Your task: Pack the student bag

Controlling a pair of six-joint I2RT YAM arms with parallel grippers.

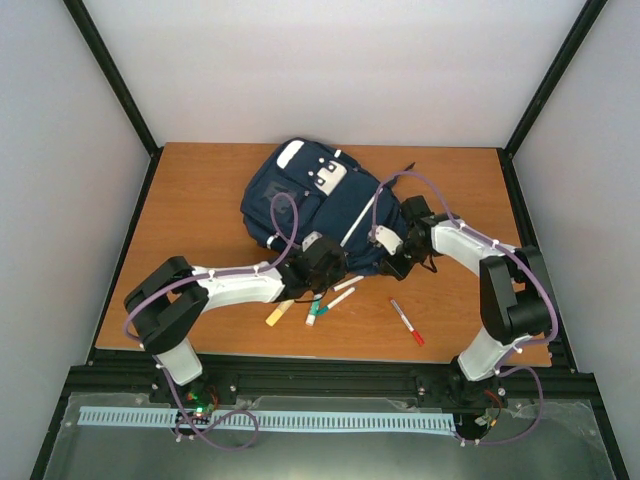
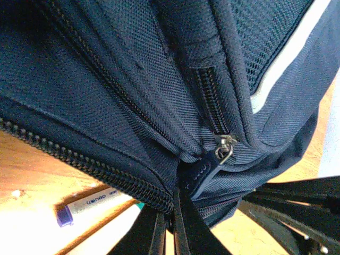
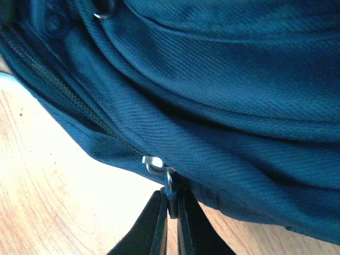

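A dark blue student bag (image 1: 318, 195) lies on the table with its lower edge towards me. In the left wrist view, a zipper-lined edge (image 2: 79, 162) of the bag runs into the tips of my left gripper, shut on that edge. A small metal zipper pull (image 3: 170, 186) hangs from the bag's edge in the right wrist view. My right gripper is shut on this pull. Several pens lie in front of the bag, among them a white one with a purple end (image 2: 87, 207) and a red-and-white one (image 1: 407, 322).
A yellow item (image 1: 281, 312) and green-tipped pens (image 1: 335, 300) lie close under my left arm. Bare table (image 1: 190, 230) extends left of the bag. Both gripper ends are close together at the bag's front edge.
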